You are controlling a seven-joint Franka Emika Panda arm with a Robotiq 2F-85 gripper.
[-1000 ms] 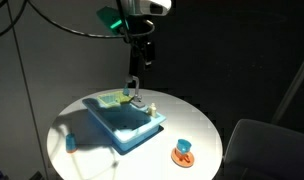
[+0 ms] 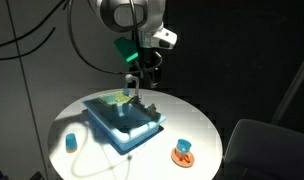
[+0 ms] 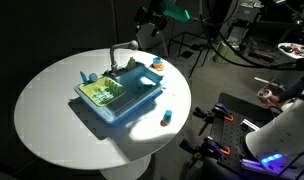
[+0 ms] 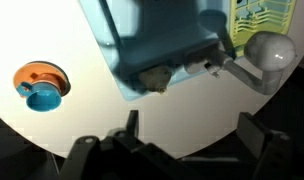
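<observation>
My gripper is open and empty above the table, near the edge of a blue toy sink (image 2: 120, 124). In the wrist view its two dark fingers stand well apart. Between and beyond them a small tan object (image 4: 155, 77) sits at the sink's rim. The grey faucet (image 4: 267, 60) rises close by, toward the right finger. A yellow-green rack (image 3: 102, 92) covers one end of the sink. Away from the sink, a blue cup (image 4: 42, 97) rests on an orange saucer (image 4: 40, 72).
Another small blue item (image 2: 71, 143) stands on the round white table (image 3: 52, 90), on the far side of the sink from the saucer. A black chair (image 2: 267, 150) is beside the table. Much of the white tabletop is bare.
In exterior view 1 the arm has come down toward the sink's faucet end. The gripper now hangs lower, and a shadow covers the faucet's base and tan object. The table items have not moved.
</observation>
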